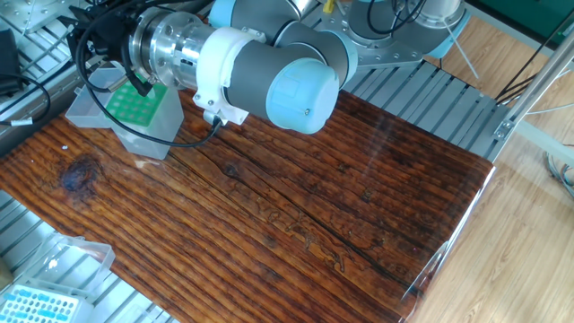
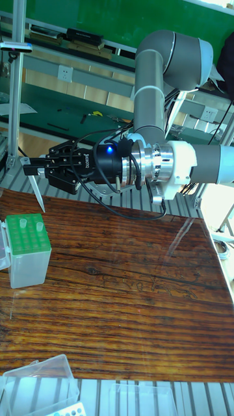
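Observation:
My gripper (image 2: 33, 166) points sideways to the left in exterior view 3, above the far left edge of the wooden board (image 2: 138, 298). It is shut on a pale pipette tip (image 2: 36, 195), which hangs at a slant with its narrow end down. Lower in that view stands a translucent tip box (image 2: 29, 269) with a green perforated top (image 2: 26, 236). A couple of pale tips stick up from this top. In exterior view 2 the arm and cable partly cover the box (image 1: 152, 135), and the fingertips cannot be made out.
An open clear lid (image 1: 88, 106) adjoins the tip box. At the near left, a second clear box with blue-and-white contents (image 1: 40, 305) sits beside the board, its lid (image 1: 76, 260) raised. Most of the board is bare. A black cable (image 1: 85, 90) loops beneath the wrist.

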